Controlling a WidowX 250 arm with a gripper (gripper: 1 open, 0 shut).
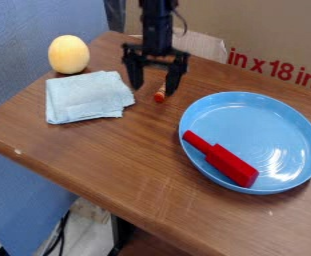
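The black gripper (157, 70) is over the back middle of the wooden table (131, 170), its two fingers apart and pointing down beside a small orange object (159, 97). A folded pale blue cloth (86, 98) lies to its left, with a yellow ball-like object (68, 55) behind the cloth. On the right, a red cylindrical object with a thinner end (229, 163) lies in a round blue plate (275, 130).
A cardboard box (265, 30) with red lettering stands at the back right, and a pale item sits behind the gripper. A blue surface borders the table at left. The front middle of the table is clear.
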